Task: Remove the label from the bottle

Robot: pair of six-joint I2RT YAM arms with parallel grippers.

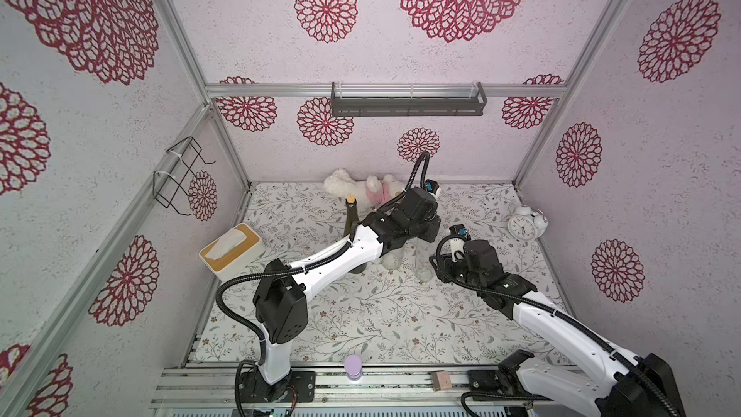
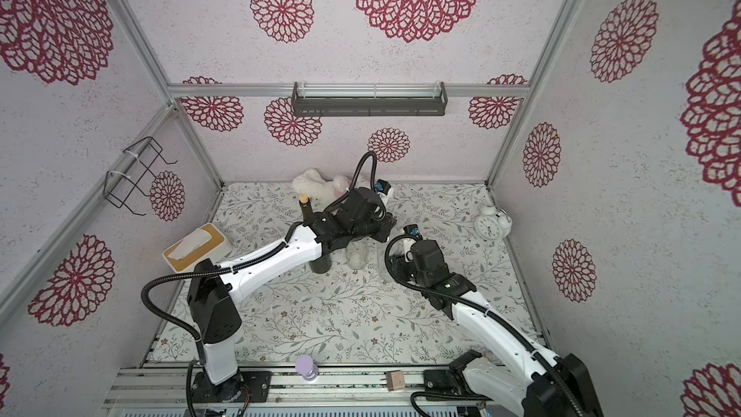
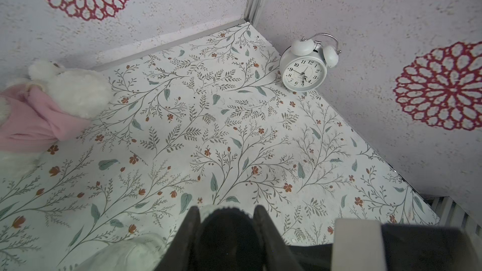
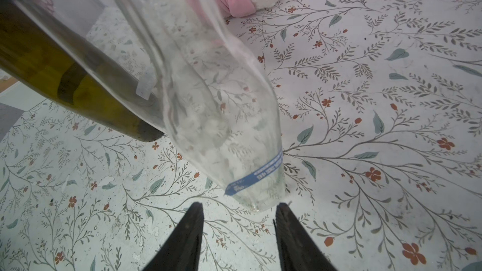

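A clear bottle [image 4: 228,120] slants through the right wrist view, a blue label strip [image 4: 256,174] with pale print wrapped around it near its base. My left gripper is shut on the bottle's upper end; a dark rounded shape shows between its fingers in the left wrist view. The grip itself is out of sight in the top views. With nothing between its fingertips, my right gripper stands open close to the label end of the bottle. Whether a finger touches the bottle, I cannot tell.
Left of the clear bottle stands a dark glass bottle [image 1: 351,212], with a clear jar [image 1: 392,260] beside it. A plush toy [image 1: 370,187] lies at the back. The alarm clock [image 1: 526,223] is at right, a tissue box [image 1: 231,251] at left. The front table is free.
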